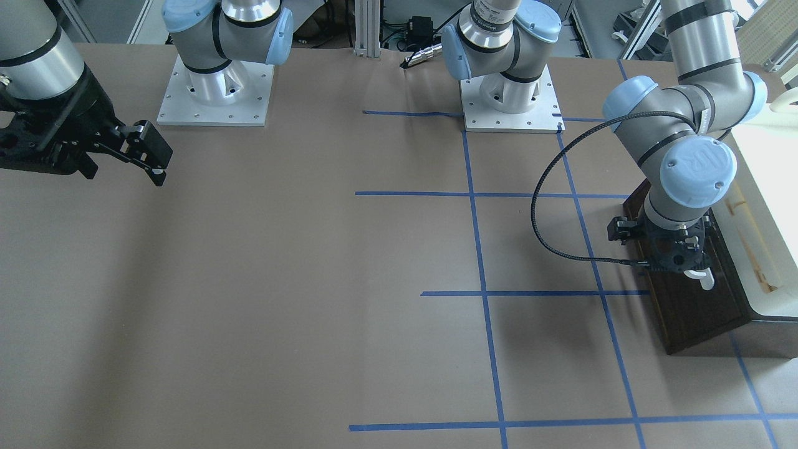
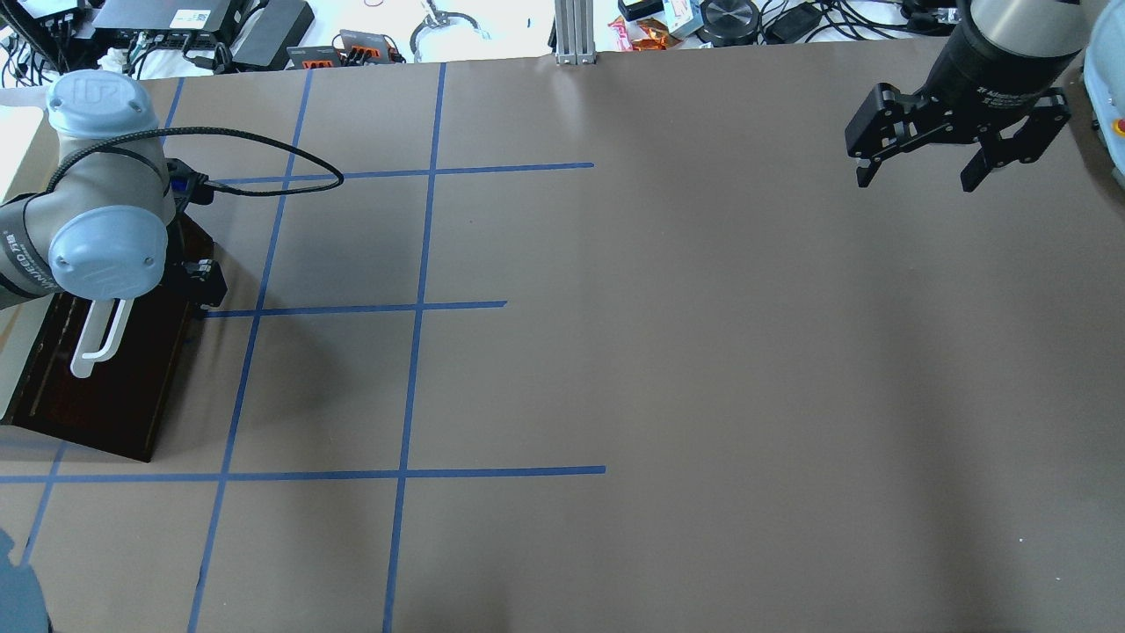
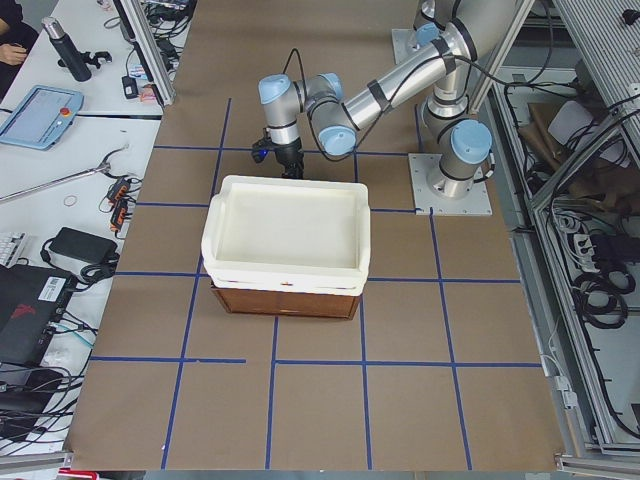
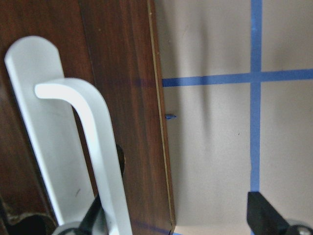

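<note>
A dark wooden box [image 1: 688,322] with a white open top [image 3: 285,230] stands on the taped table, a white bar handle [image 4: 102,147] on its side. My black gripper [image 1: 658,247] is down at that side, over the handle, which shows below it in the front and top views. In the left wrist view one finger [image 4: 266,218] sits over the table at right, and the other is largely hidden at the handle's lower end, so the fingers look apart. Whether the handle touches a finger is unclear.
Another arm's black gripper [image 2: 954,127] hangs at the far side of the table. Further arm bases [image 1: 217,112] stand at the back. The middle of the table is clear. A cable loops out from my wrist.
</note>
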